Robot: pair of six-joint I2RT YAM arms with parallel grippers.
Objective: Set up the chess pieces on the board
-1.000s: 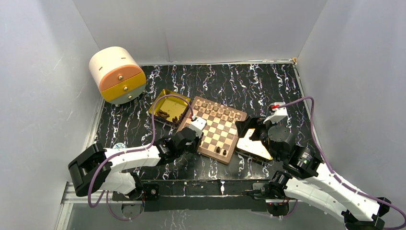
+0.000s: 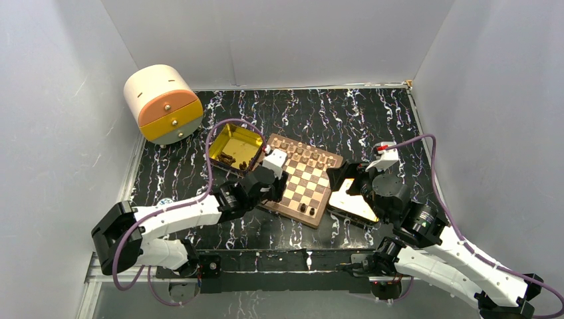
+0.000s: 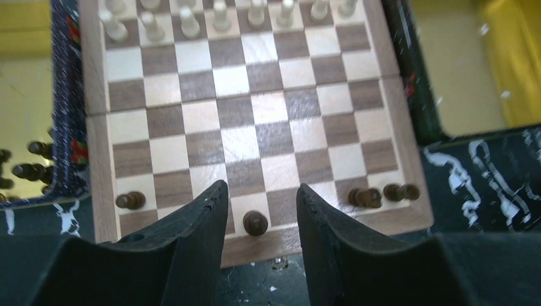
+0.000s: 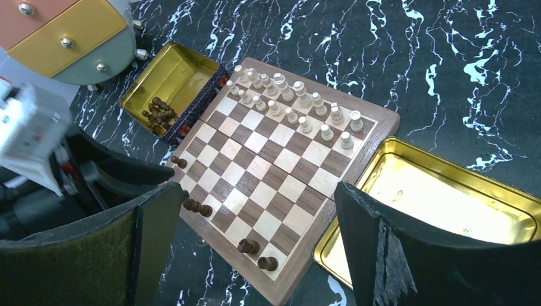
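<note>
The wooden chessboard (image 4: 260, 162) lies on the table, with two rows of white pieces (image 4: 300, 91) along its far side. On its near row stand a few dark pieces: one (image 3: 255, 223) near the middle, one (image 3: 131, 200) at the left, and a pair (image 3: 365, 197) at the right. My left gripper hangs open over the near edge, its fingers empty, with the middle dark piece showing in the gap. More dark pieces (image 4: 161, 115) lie in a gold-lined box (image 4: 182, 70). Open and empty, my right gripper is above the board's right side.
A gold tray (image 4: 446, 172) with no pieces visible borders the board on the right. At the back left of the table stands a rounded drawer cabinet (image 2: 163, 103). Marble tabletop (image 2: 312, 109) behind the board is clear.
The right arm and the visible pieces look unmoved.
</note>
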